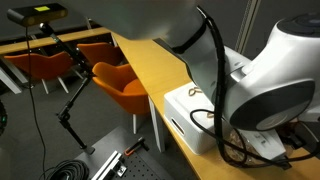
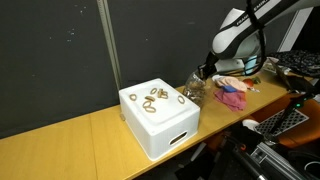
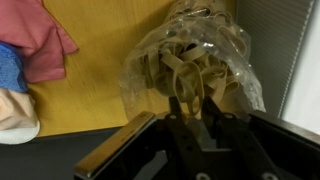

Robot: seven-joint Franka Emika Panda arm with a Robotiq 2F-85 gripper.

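A clear plastic bag [image 3: 132, 80] of tan rubber bands [image 3: 190, 65] lies on the wooden table. In the wrist view my gripper is over the bag's near side, its two fingertips a small gap apart. One band loop stands up just ahead of that gap; whether it reaches between the fingers is unclear. Exterior view 2 has the gripper [image 2: 204, 73] right above the bag [image 2: 195, 92]. A white box [image 2: 150, 112] stands beside the bag with several loose bands [image 2: 161, 95] on top. My arm hides much of the bag in exterior view 1.
Crumpled cloths, among them a pink one [image 2: 232, 100] and a blue one [image 3: 10, 70], lie on the other side of the bag from the box. A dark wall panel [image 2: 60, 60] runs behind the table. The table [image 2: 60, 135] is bare beyond the box.
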